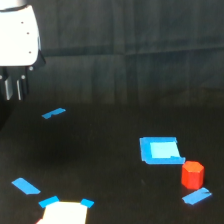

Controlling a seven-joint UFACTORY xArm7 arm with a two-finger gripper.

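My gripper (pixel 14 91) hangs at the upper left edge of the camera view, below the white hand (pixel 18 42). Its two dark fingers point down with a gap between them, and nothing shows in that gap. Far off at the lower right, a red block with a hexagonal outline (pixel 192 175) stands on the dark table. Behind it and to its left lies a pale square (pixel 164 150) bordered by blue tape. The gripper is well clear of both.
Blue tape strips mark the table at the left (pixel 25 186), farther back (pixel 54 113) and beside the red block (pixel 197 196). A pale object (pixel 65 213) is cut off by the bottom edge. The table's middle is bare; a dark curtain (pixel 130 55) hangs behind.
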